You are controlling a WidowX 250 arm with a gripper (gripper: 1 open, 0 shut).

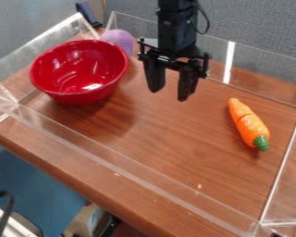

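My black gripper (172, 78) hangs open above the back middle of the wooden table, its two fingers apart with nothing seen between them. To its left sits a red bowl (77, 76). A purple object (119, 39), partly hidden behind the bowl, lies at the back left. An orange toy carrot (246, 121) with a green tip lies on the right side of the table, ahead and right of the gripper.
Clear plastic walls (263, 68) border the table (138, 157). The middle and front of the surface are bare. A grey wall and blue floor show beyond the left edge.
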